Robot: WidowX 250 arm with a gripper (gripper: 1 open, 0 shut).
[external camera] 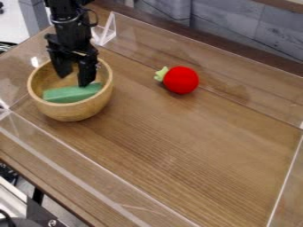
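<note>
A tan wooden bowl (71, 112) sits at the left of the table, holding a green elongated object (69, 91). My black gripper (71, 64) reaches down from the top left over the back of the bowl, its fingers open above and inside the rim. Whether it touches anything in the bowl is hard to tell.
A red tomato-like object (180, 80) with a pale green top lies right of the bowl. The wooden table (190, 155) is clear across the front and right.
</note>
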